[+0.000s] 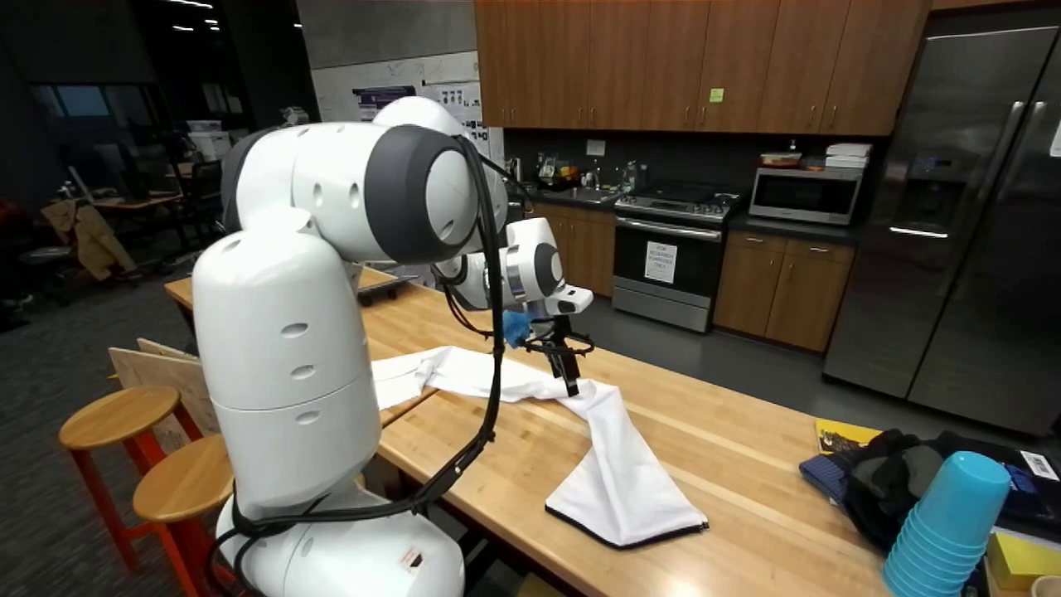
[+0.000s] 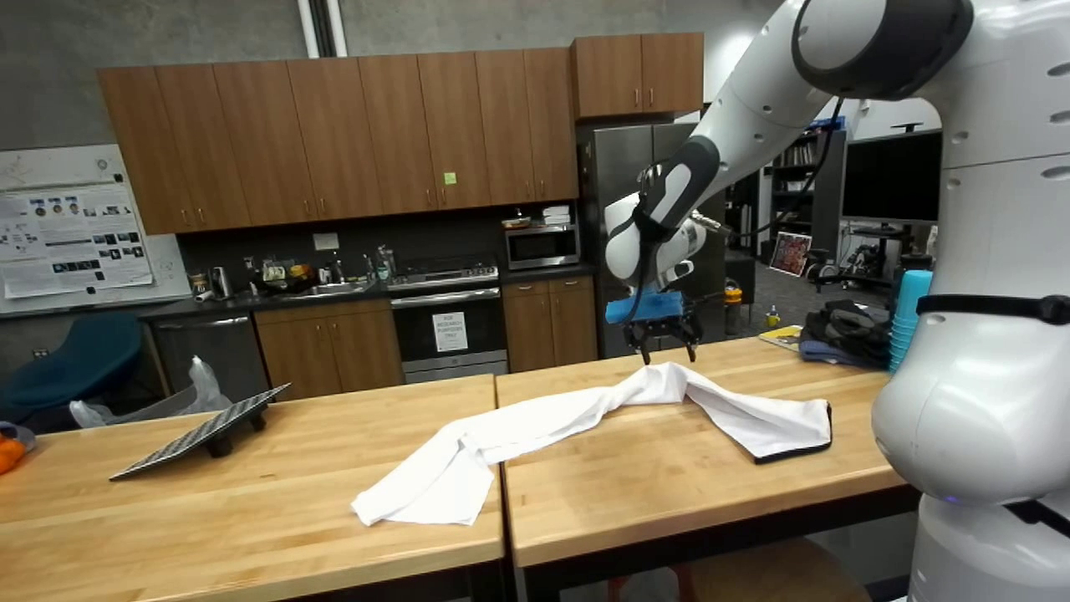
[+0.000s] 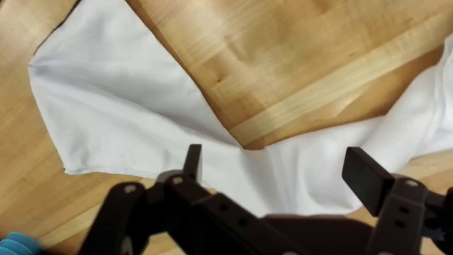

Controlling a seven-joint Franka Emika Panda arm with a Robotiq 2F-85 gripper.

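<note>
A long white cloth [image 1: 627, 463] with a dark hem at one end lies bent and crumpled across the wooden table, reaching over the seam between two tabletops in exterior view 2. My gripper stands open above the cloth's bend, its two fingers wide apart. In the wrist view the white cloth [image 3: 140, 97] passes beneath both fingers, and nothing is gripped. Exterior view 2 shows the gripper [image 2: 670, 353] just over the raised middle of the cloth [image 2: 652, 383], pointing down. Whether the fingertips touch the fabric, I cannot tell.
Stacked blue cups [image 1: 945, 527] and a dark clothing pile [image 1: 885, 473] occupy the table's right end. A tilted black panel [image 2: 206, 433] stands on the left tabletop. Bare wood surrounds the cloth on both sides.
</note>
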